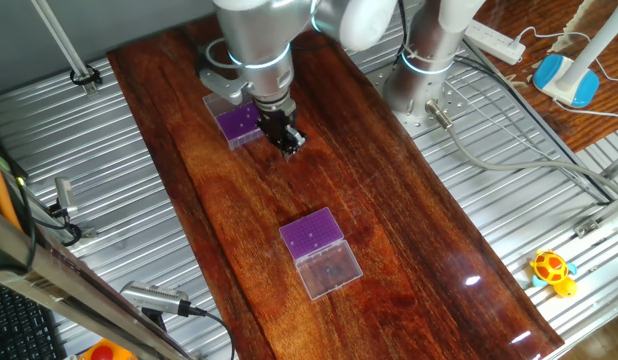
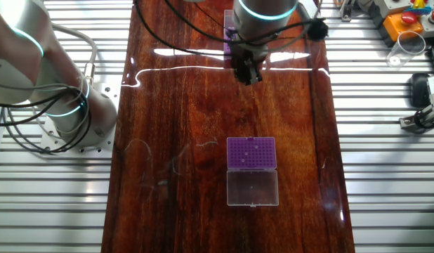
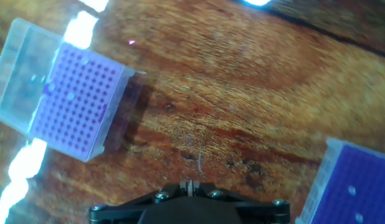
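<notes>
Two clear boxes with purple perforated racks rest on the wooden table, lids folded open. The nearer box is in full view at mid-table, with a few small pale spots on its rack. The farther box is partly covered by the arm. My gripper hangs above the table just beside the farther box, apart from both. In the wrist view, the gripper has its fingertips together, and nothing clear shows between them. One rack lies left of it; another rack is cut off at lower right.
Bare wooden table surrounds the nearer box. Loose cables loop around the arm. Beyond the table's edges are metal slats; a clear cup and a toy turtle stand there, off the table.
</notes>
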